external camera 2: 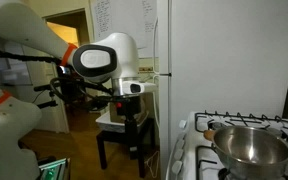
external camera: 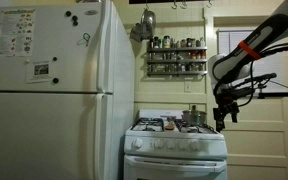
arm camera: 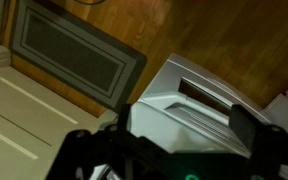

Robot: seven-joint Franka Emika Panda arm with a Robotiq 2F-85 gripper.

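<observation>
My gripper is open in the wrist view, its dark fingers wide apart at the lower edge. Nothing is visible between them except the white stove front [arm camera: 184,125] farther below. In exterior view 1 the gripper [external camera: 221,121] hangs pointing down at the right end of the stove [external camera: 174,143], clear of it. Exterior view 2 has the arm at left, with the gripper apart from the stove top. A metal pot [external camera 2: 252,150] rests on the burner grates there, and the same pot [external camera: 194,117] appears small in exterior view 1.
A white fridge [external camera: 44,115] stands left of the stove. Shelves of jars [external camera: 176,57] hang on the wall above. A panelled door [external camera: 256,140] is behind the arm. Below lies a dark mat [arm camera: 74,55] on the wooden floor [arm camera: 224,35], with open floor around it.
</observation>
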